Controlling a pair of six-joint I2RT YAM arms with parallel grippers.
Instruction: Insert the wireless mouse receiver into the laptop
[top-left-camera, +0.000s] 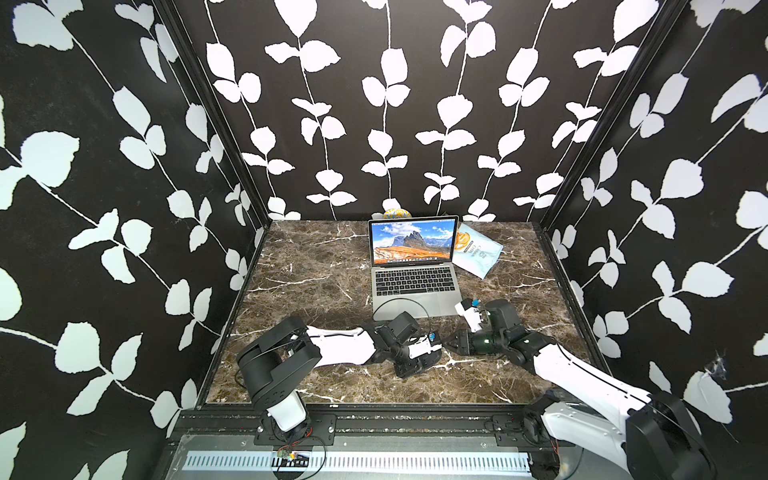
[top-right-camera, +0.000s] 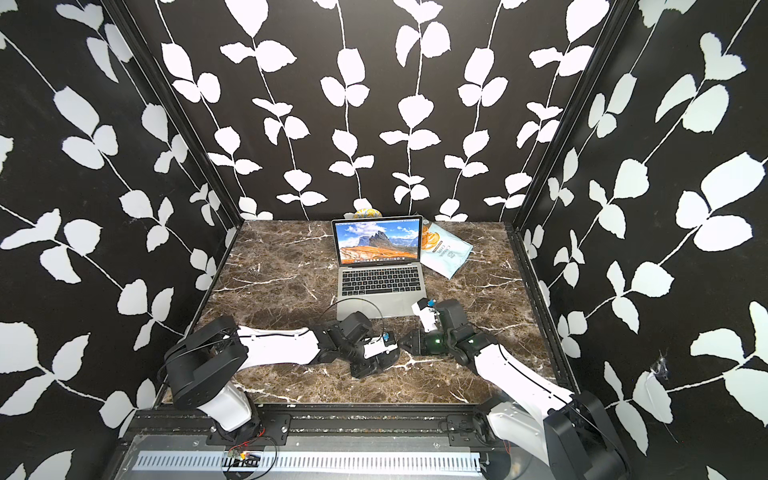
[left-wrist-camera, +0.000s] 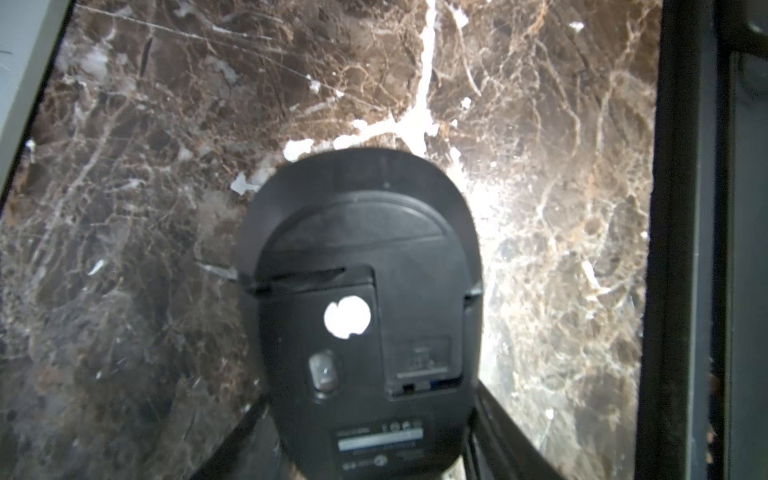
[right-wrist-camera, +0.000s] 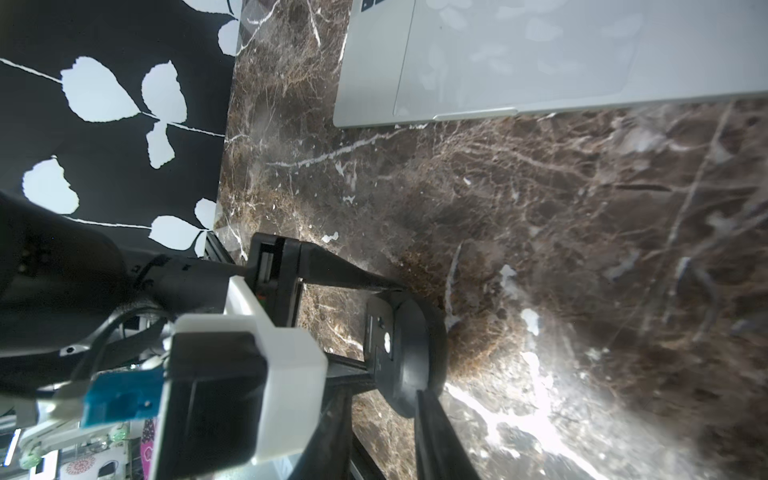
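Note:
A black wireless mouse (left-wrist-camera: 360, 240) shows its underside in the left wrist view, with a battery cover, a white round mark and a small slot. My left gripper is shut on the mouse's sides and holds it above the table. Seen by the right wrist camera, the mouse (right-wrist-camera: 412, 352) is edge-on. My right gripper stands part open beside it, a gap between its fingers and nothing visible there. I cannot make out the receiver; whether it sits in the slot is unclear. Behind both grippers stands the open silver laptop (top-left-camera: 416, 302), its screen lit.
A light blue packet (top-left-camera: 477, 251) lies to the right of the laptop screen. A yellow item (top-left-camera: 396, 213) peeks out behind the screen. The marble table is bare on the left (top-left-camera: 296, 264) and on the far right.

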